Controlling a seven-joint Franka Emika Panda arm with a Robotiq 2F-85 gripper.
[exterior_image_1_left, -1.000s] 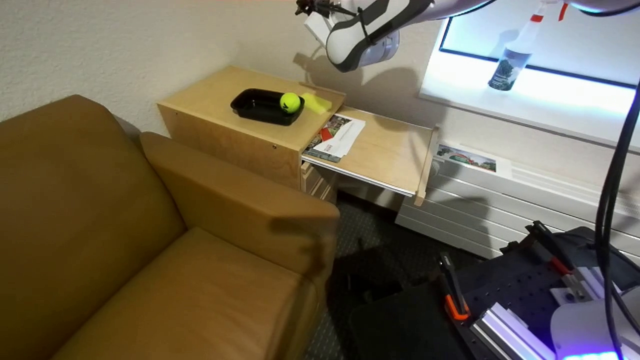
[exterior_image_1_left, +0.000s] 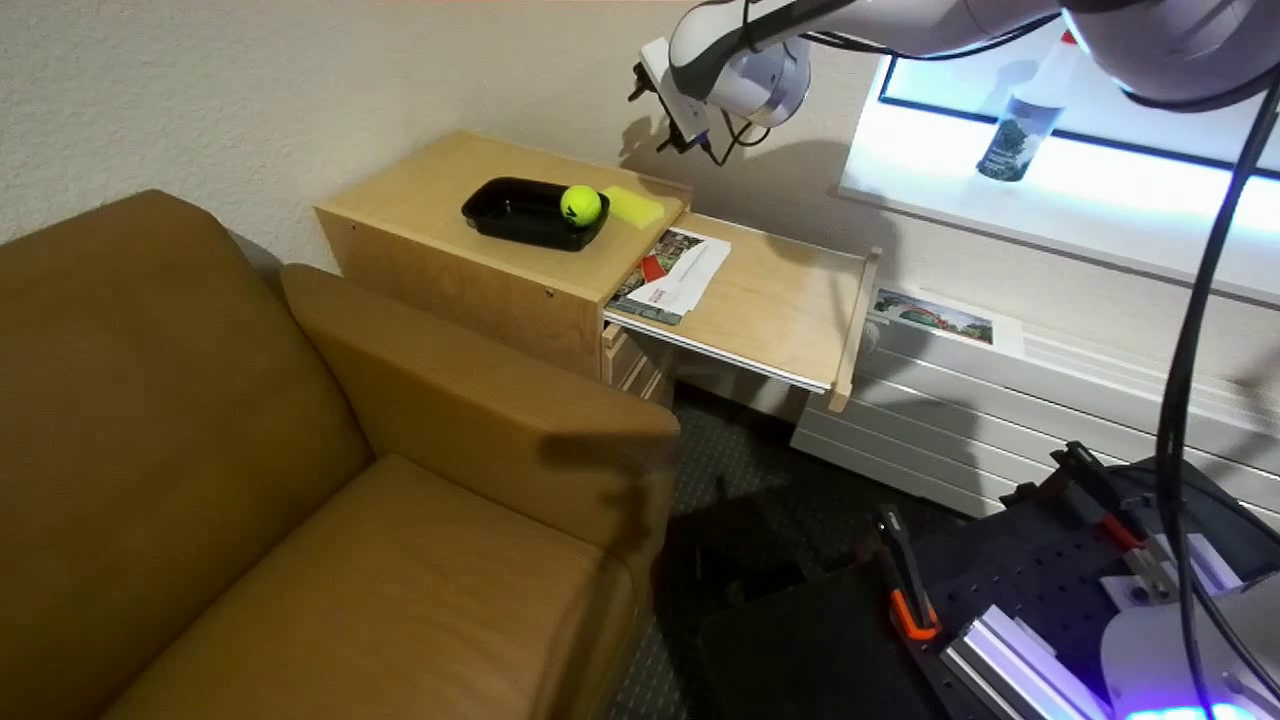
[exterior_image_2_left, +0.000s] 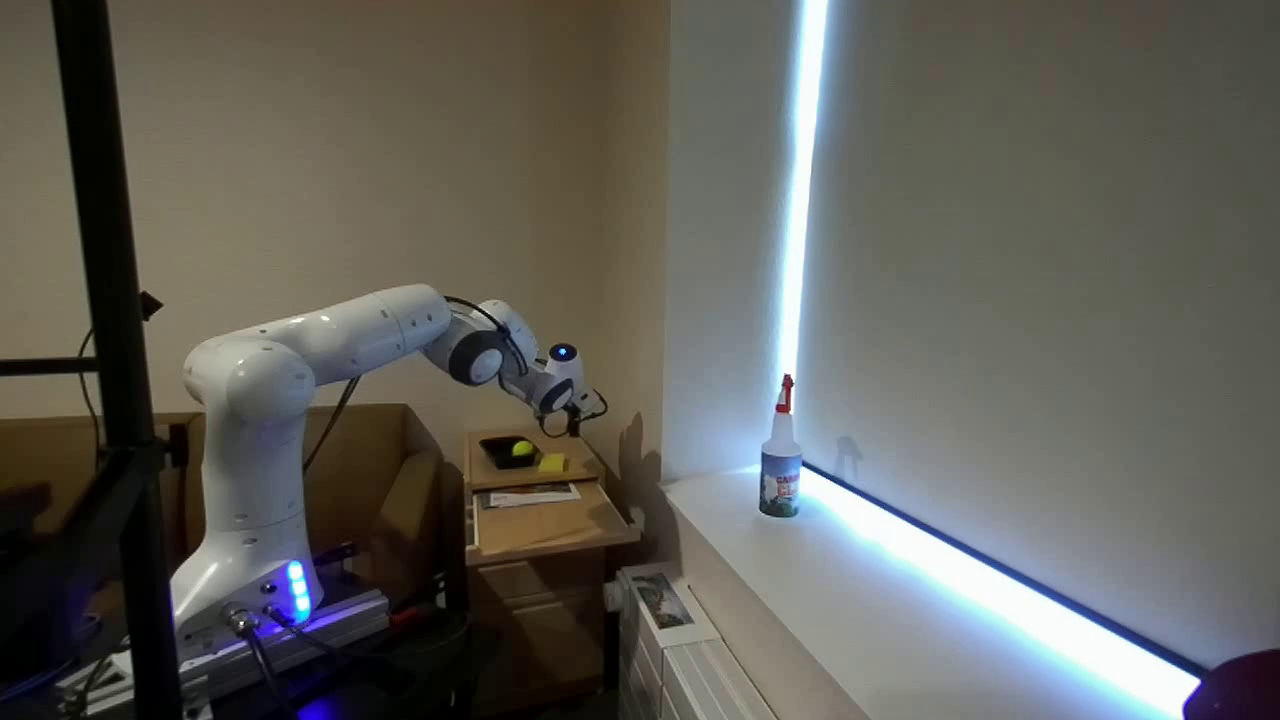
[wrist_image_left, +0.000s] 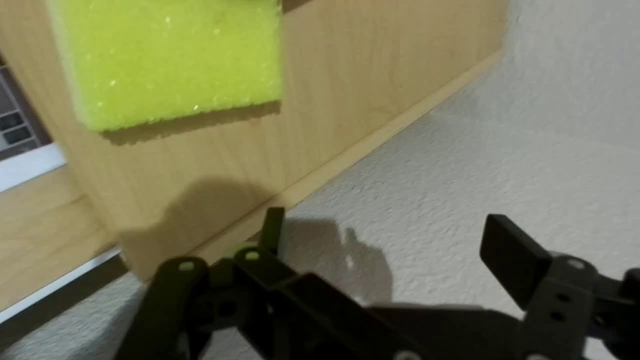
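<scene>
My gripper is open, its two black fingers wide apart with only wall and cabinet edge seen beyond them. In the first exterior view it hangs above the cabinet's back edge, near the wall. A bright yellow-green sponge (wrist_image_left: 180, 57) lies flat on the wooden cabinet top, up and left of my fingers in the wrist view. Beside the sponge (exterior_image_1_left: 633, 206), a tennis ball (exterior_image_1_left: 581, 205) rests in the right end of a black tray (exterior_image_1_left: 516, 216). The drawer (exterior_image_1_left: 780, 294) below stands pulled out, with papers (exterior_image_1_left: 686, 278) inside it.
Close behind the cabinet (exterior_image_1_left: 432, 180) is the wall. A brown sofa (exterior_image_1_left: 480, 396) stands in front of it. To the right, a spray bottle (exterior_image_2_left: 780, 468) stands on the windowsill (exterior_image_2_left: 744, 528), above a radiator (exterior_image_1_left: 924, 396). Most of the drawer's bottom is bare.
My gripper has swung downward and slightly right, now pointing lower above the cabinet. Sponge, ball, tray and drawer have stayed in place.
</scene>
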